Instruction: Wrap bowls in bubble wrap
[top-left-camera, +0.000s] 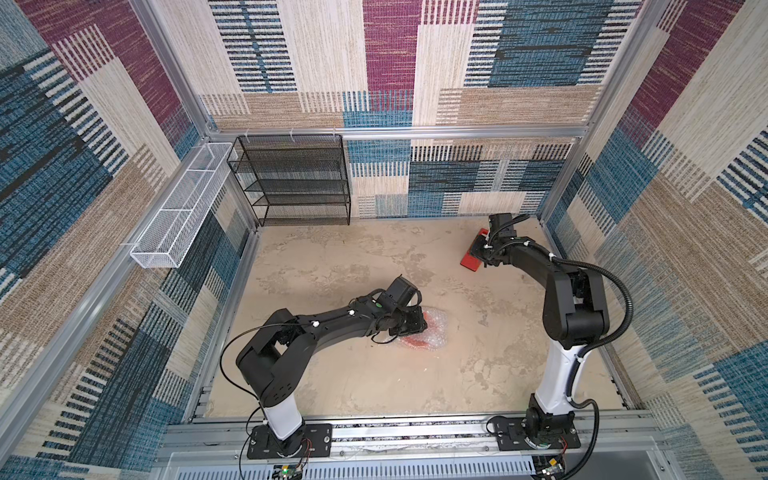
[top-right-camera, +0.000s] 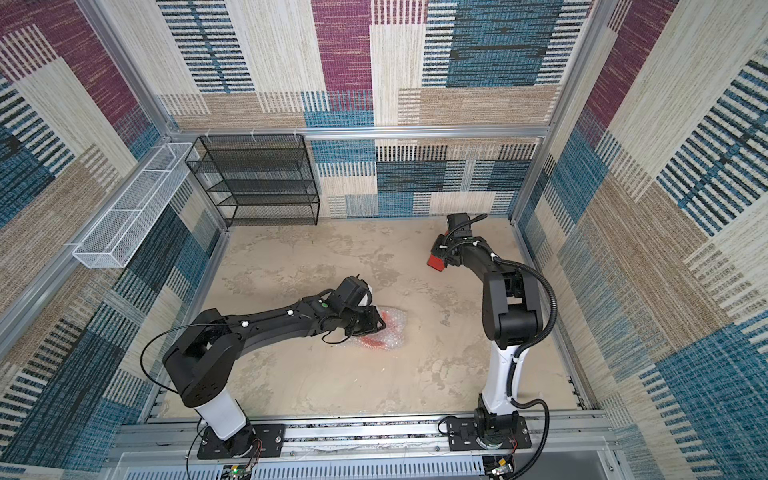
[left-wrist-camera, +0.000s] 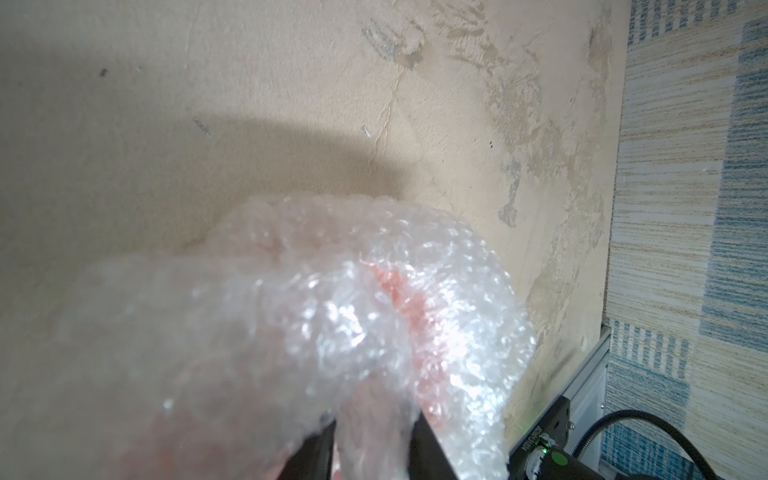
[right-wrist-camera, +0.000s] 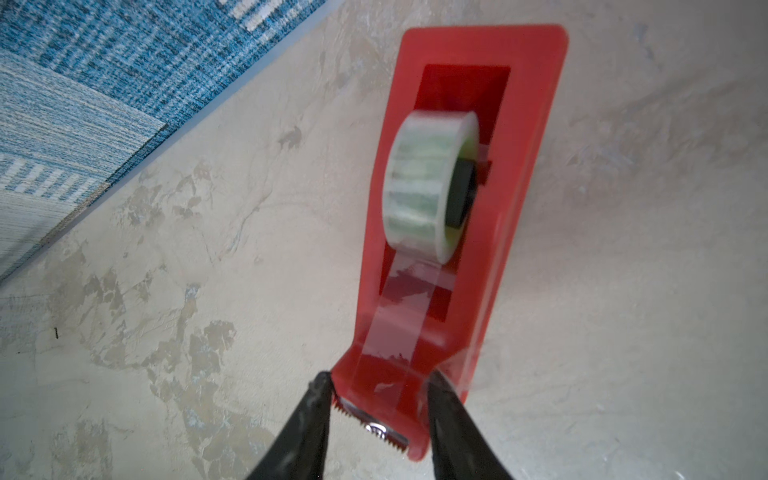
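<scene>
A reddish bowl shows through the clear bubble wrap (left-wrist-camera: 264, 320) that covers it, near the middle of the table. My left gripper is at the wrap's left side in the top views. Its two fingertips stand apart with wrap filling the gap; whether they press on it is unclear. At the back right lies a red tape dispenser (right-wrist-camera: 512, 160) with a roll of clear tape (right-wrist-camera: 416, 188). My right gripper is over the dispenser's toothed cutter end, its fingers open on either side. Contact with the tape cannot be made out.
A black wire rack (top-left-camera: 296, 180) stands at the back left, and a white wire basket (top-left-camera: 180, 212) hangs on the left wall. Bare table (top-left-camera: 352, 248) spreads behind the wrapped bowl and between it and the dispenser.
</scene>
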